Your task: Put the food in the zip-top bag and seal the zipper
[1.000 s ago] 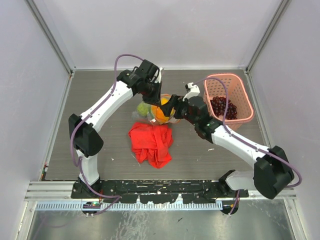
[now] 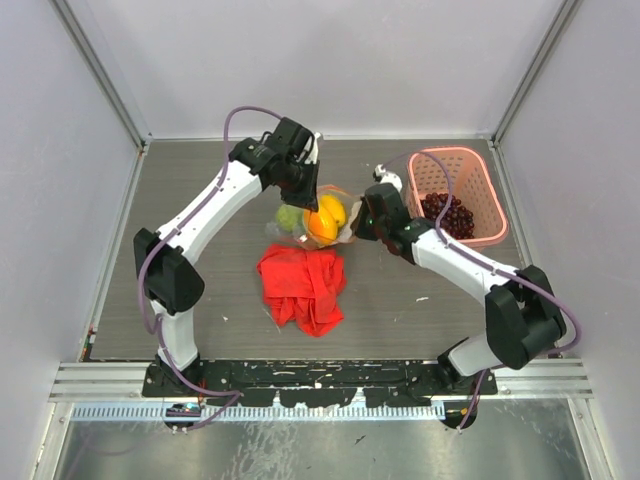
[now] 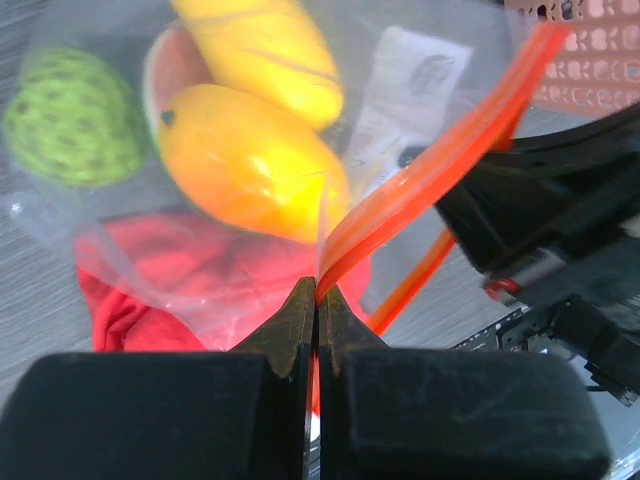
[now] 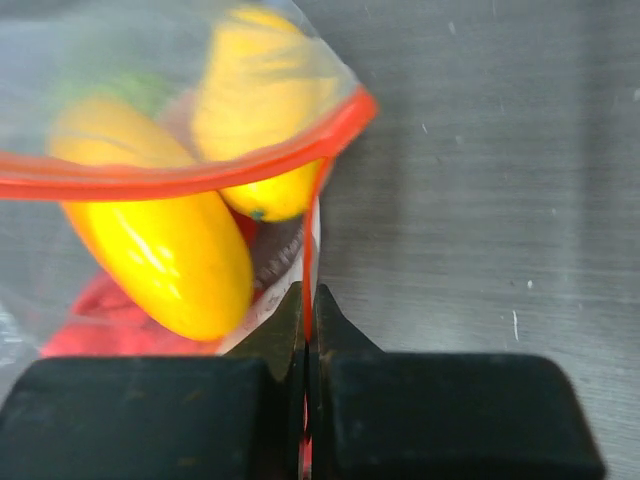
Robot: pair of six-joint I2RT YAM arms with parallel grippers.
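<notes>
The clear zip top bag [image 2: 298,228] with orange zipper holds a green cabbage-like item [image 3: 75,115] and yellow produce [image 4: 160,260], including a mango-like piece [image 3: 250,165]. My left gripper is shut on the bag's zipper edge at the top of the opening. My right gripper is shut on the bag's edge at its right side, the orange zipper running into its fingertips.
A pink basket [image 2: 460,175] with dark grapes [image 2: 450,218] stands at the back right. A red cloth [image 2: 300,290] lies in front of the bag. The wooden table is clear to the left and front right.
The right gripper has moved from over the middle of the bag to its right edge and turned. The left gripper has shifted very slightly.
</notes>
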